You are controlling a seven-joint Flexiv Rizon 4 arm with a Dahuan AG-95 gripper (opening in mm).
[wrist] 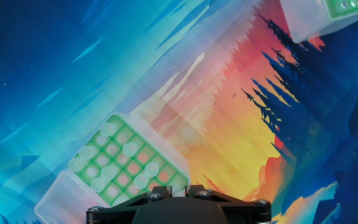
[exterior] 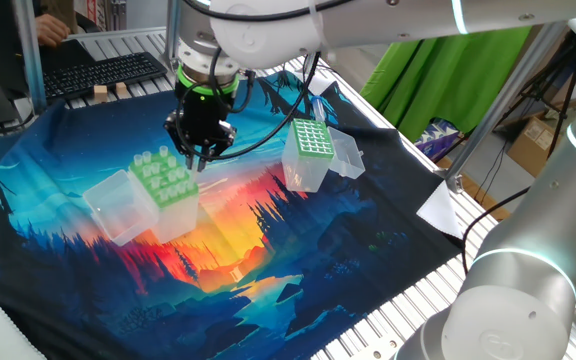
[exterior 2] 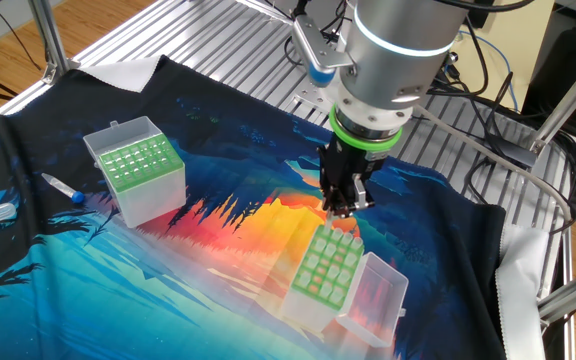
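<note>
A translucent box with a green grid top (exterior: 164, 178) holds several clear tubes, some grid holes being empty. Its clear lid (exterior 2: 373, 300) hangs open at one side. My gripper (exterior 2: 330, 212) points down at a corner of that grid. In the wrist view the gripper's fingertips (wrist: 194, 190) come close together at the box's corner, beside a pale tube-like shape. Whether they touch or grip it is unclear. A second box with a green grid (exterior: 311, 140) stands apart from the gripper, its lid open; no tubes rise above its grid.
A printed landscape cloth (exterior: 268, 290) covers the table, with bare cloth between the boxes. A marker pen with a blue end (exterior 2: 65, 188) lies near the second box. A keyboard (exterior: 103, 74) sits at the far edge, with a person's hand beside it.
</note>
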